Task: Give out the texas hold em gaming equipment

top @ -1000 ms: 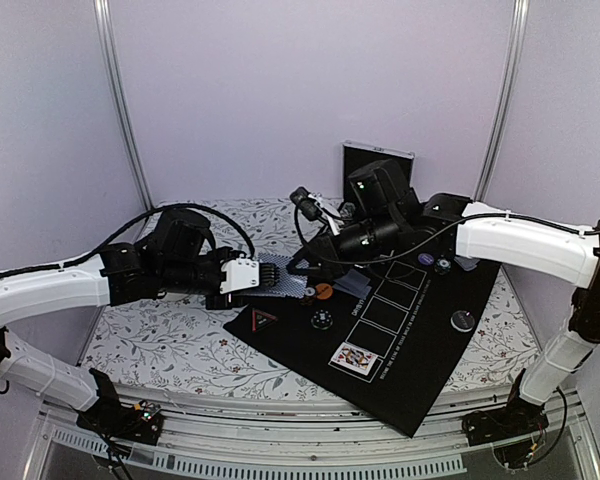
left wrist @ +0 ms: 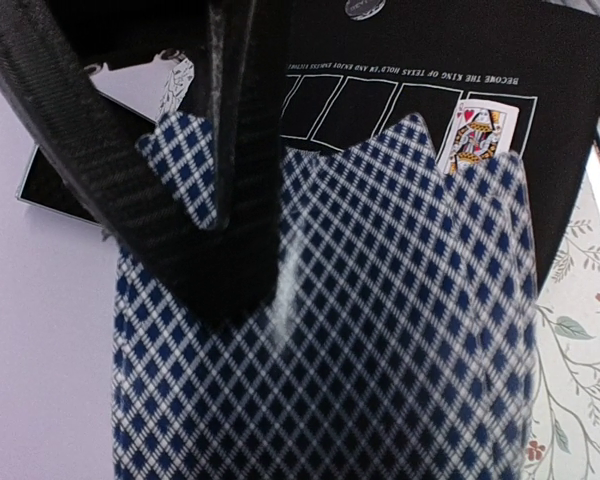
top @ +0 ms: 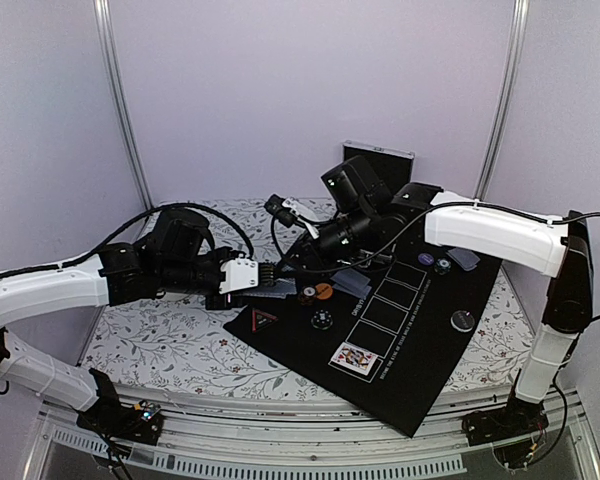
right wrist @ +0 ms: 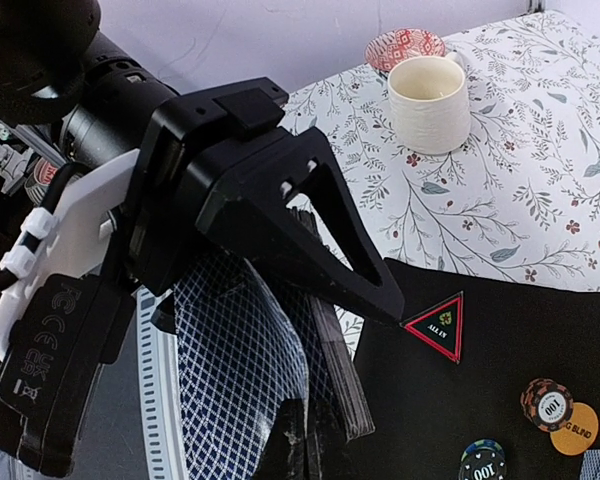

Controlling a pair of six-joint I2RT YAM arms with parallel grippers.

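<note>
A deck of blue-and-white checked playing cards [left wrist: 380,330] is slightly fanned, held by my left gripper [top: 270,274], which is shut on it. The left gripper's finger [right wrist: 365,285] lies along the deck in the right wrist view. Against the cards' patterned face is my right gripper, shut. One card [right wrist: 230,370] bows away from the stack, its edge running down to the right fingertips; whether it is pinched cannot be told. On the black mat [top: 420,360], a face card [top: 354,359] lies in an end box.
A triangular ALL IN marker [right wrist: 440,327], a 100 chip [right wrist: 547,404], an orange blind button [right wrist: 577,430] and another chip [right wrist: 483,462] lie on the mat. A cream mug [right wrist: 430,110] and a red-patterned bowl [right wrist: 405,48] stand behind. An open case [top: 378,165] is at the back.
The right arm has moved left, bringing its gripper up to the deck. The left arm stays still with the cards.
</note>
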